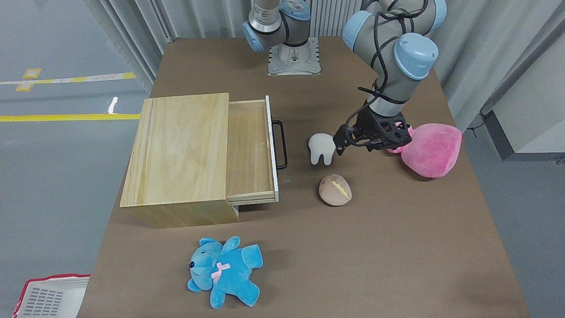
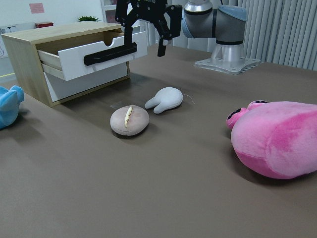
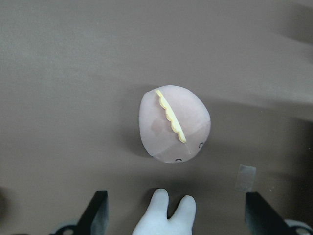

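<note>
My gripper (image 1: 371, 138) hangs above the table between a white tooth plush (image 1: 321, 145) and a pink plush (image 1: 430, 150). In the wrist view its two fingers stand wide apart, nothing between them. A round beige plush (image 3: 173, 122) with a cream strip lies ahead, just beyond the tooth's roots (image 3: 164, 220). A blue bear (image 1: 225, 275) lies at the front left. The wooden cabinet (image 1: 180, 148) has its upper drawer (image 2: 74, 62) pulled out, black handle facing the toys.
My own arm's base (image 1: 294, 61) stands at the back of the table (image 1: 381, 254). The front right of the tabletop is clear. A white basket (image 1: 53, 297) sits off the table at the lower left.
</note>
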